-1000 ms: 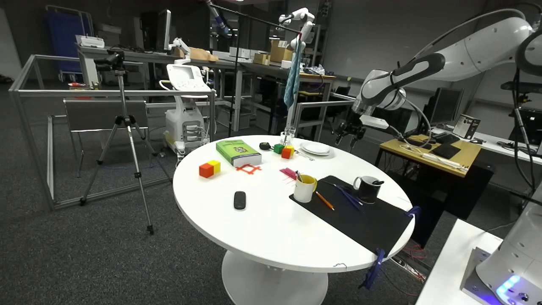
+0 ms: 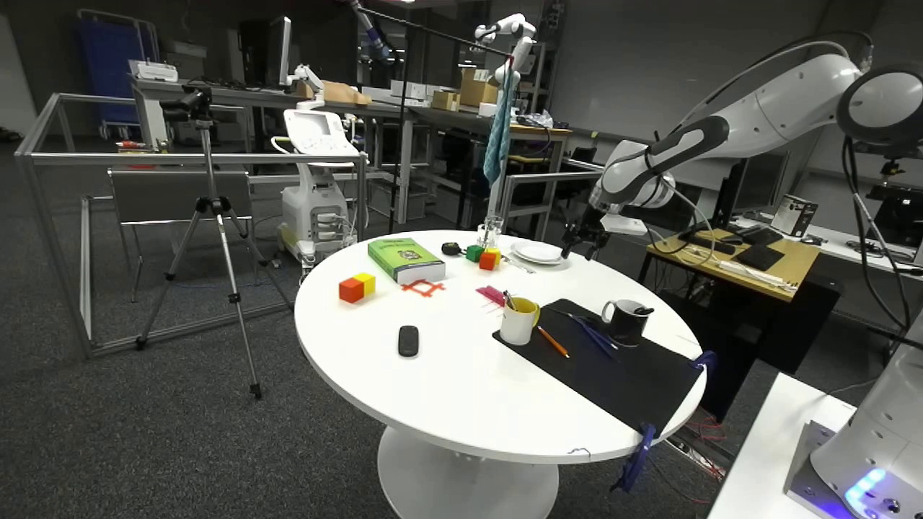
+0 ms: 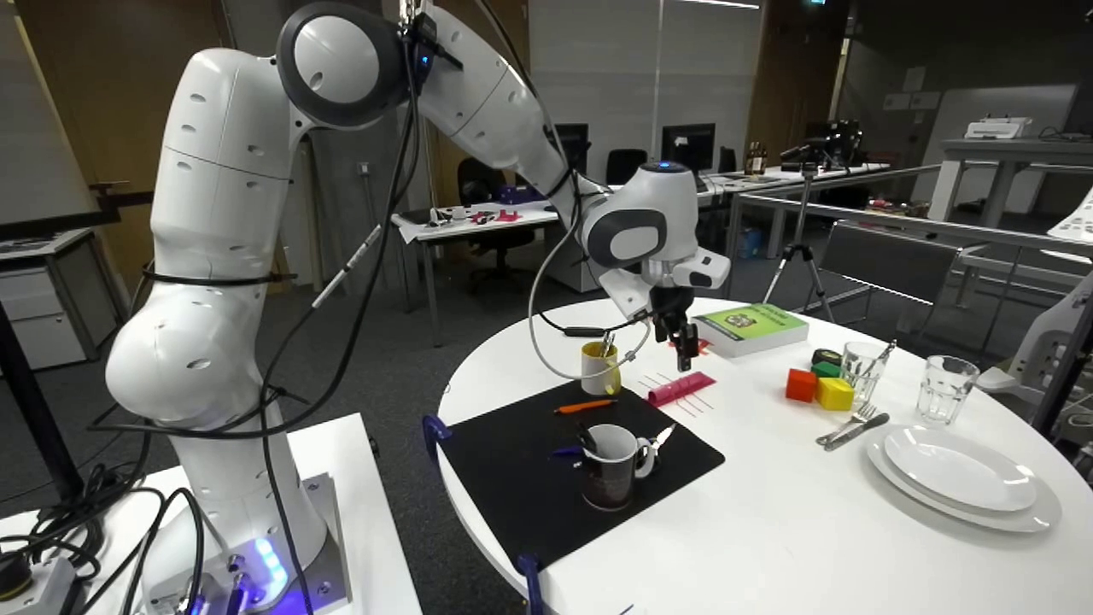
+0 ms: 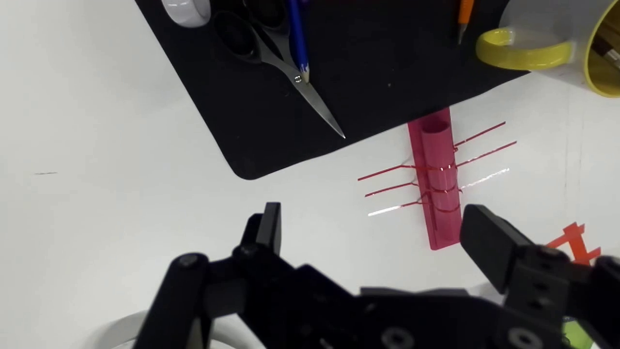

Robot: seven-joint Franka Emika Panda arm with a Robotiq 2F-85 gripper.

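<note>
My gripper stands open above the table, its two black fingers (image 4: pixel 270 228) wide apart with white tabletop and the end of a pink tube and strip between them. In exterior view 2 the gripper (image 3: pixel 678 343) points downward, clear of the table. A pink tube on a flat pink strip (image 4: pixel 441 168), with thin red wires spread to both sides, lies near the right finger in the wrist view. Beyond it are a black mat (image 4: pixel 372 75), closed scissors (image 4: pixel 314 100), a blue pencil (image 4: pixel 298 38) and a white mug with a yellow handle (image 4: pixel 537 35).
Around the tabletop are a dark mug (image 3: pixel 606 482), a green book (image 3: pixel 753 324), coloured cubes (image 3: pixel 801 384), glasses (image 3: pixel 944 388), cutlery (image 3: pixel 856 429) and stacked white plates (image 3: pixel 958 466). A black phone-like object (image 2: pixel 408 341) lies on the clear front left part of the table.
In exterior view 1 the arm and gripper have shifted left and a little lower. The objects on the table look the same.
</note>
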